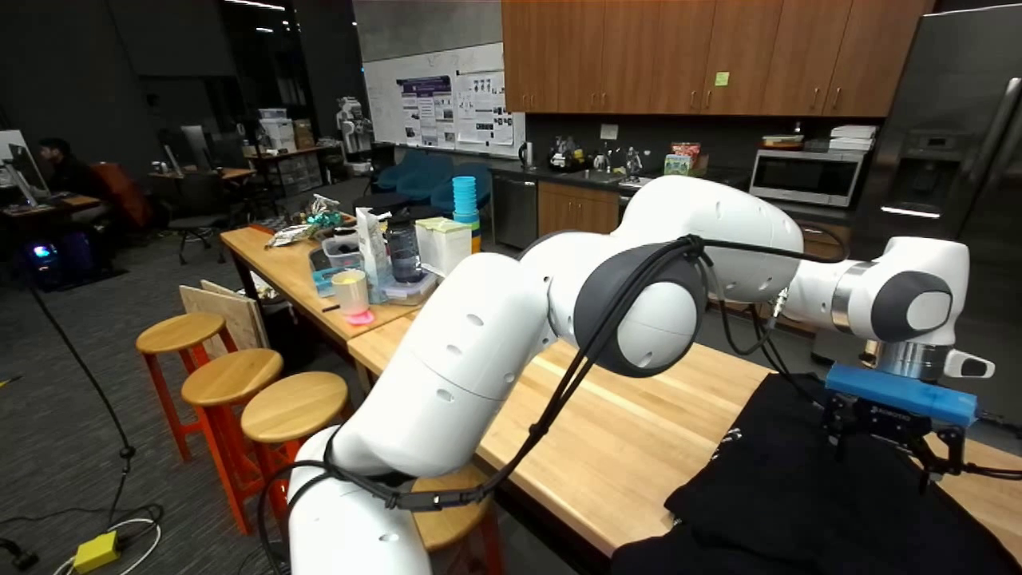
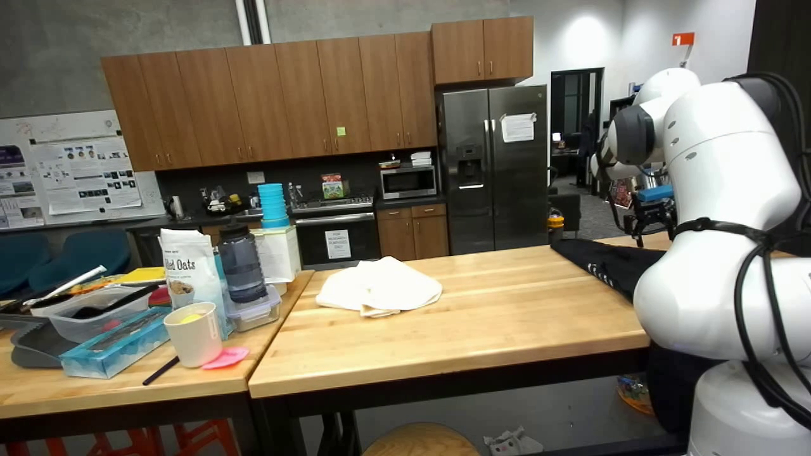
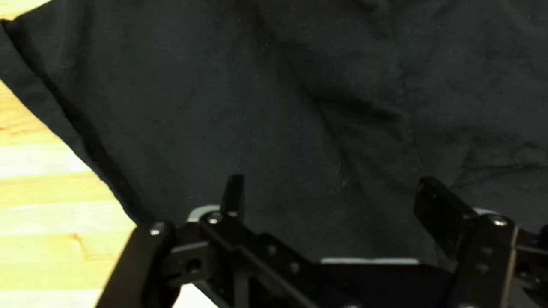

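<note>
Black cloth (image 1: 814,479), seemingly a garment with small white print, lies spread over the right end of the wooden table and drapes past its near edge. My gripper (image 1: 878,455), topped by a blue block, hovers above this cloth. In the wrist view the two fingers of the gripper stand wide apart, with only the flat dark fabric (image 3: 231,118) showing below them. A folded hem runs along the fabric's left side. In exterior view 2 the gripper (image 2: 650,228) is partly hidden behind the arm.
A white cloth (image 2: 380,287) lies crumpled at the table's left end. Bare tabletop (image 2: 494,304) stretches between the two cloths. On the adjoining table stand a cup (image 2: 194,334), an oats bag (image 2: 191,273) and a dark bottle (image 2: 241,266). Several stools are beside the tables.
</note>
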